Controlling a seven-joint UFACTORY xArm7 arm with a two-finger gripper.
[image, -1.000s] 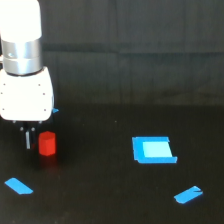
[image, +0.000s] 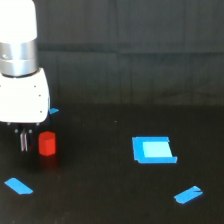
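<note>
A small red block (image: 47, 144) stands upright on the dark table at the left of the camera view. Just left of it, my gripper (image: 25, 143) points down from the white hand, its dark fingertips low, near the block's height. The fingers blend into the dark background, so their spacing is unclear. Nothing is seen held between them, and whether they touch the block cannot be made out.
A blue-taped square with a pale centre (image: 156, 149) lies right of the middle. One blue tape strip (image: 18, 186) lies at the front left and another strip (image: 188, 195) at the front right. The table between block and square is bare.
My gripper has shifted slightly left and a touch lower. The red block and the tape marks are where they were.
</note>
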